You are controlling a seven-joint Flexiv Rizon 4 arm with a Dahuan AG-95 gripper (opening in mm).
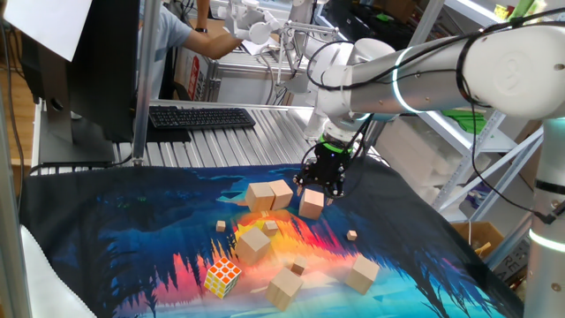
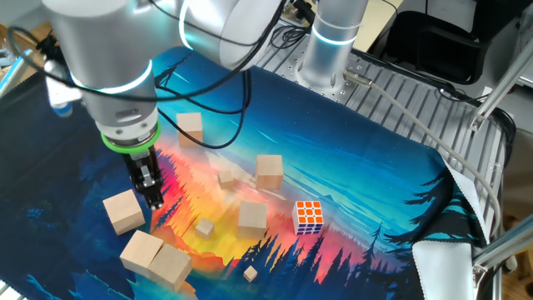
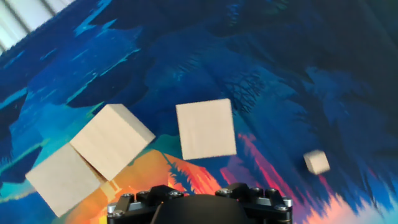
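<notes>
My gripper (image 1: 320, 191) hangs open above the cloth, fingers spread and nothing between them. In exterior view 1 it is just behind and above a single large wooden block (image 1: 311, 204). That same block (image 3: 206, 129) lies ahead of the spread fingers in the wrist view, apart from them. Two more large blocks, a left one (image 3: 62, 179) and a right one (image 3: 112, 140), sit side by side, touching or nearly so. A small wooden cube (image 3: 317, 162) lies off to the right.
A Rubik's cube (image 2: 307, 217) with an orange top stands among other large blocks, such as one near the middle (image 2: 252, 220). Several small cubes, one of them near the front (image 2: 250, 273), are scattered about. The dark cloth (image 3: 298, 50) beyond the blocks is bare.
</notes>
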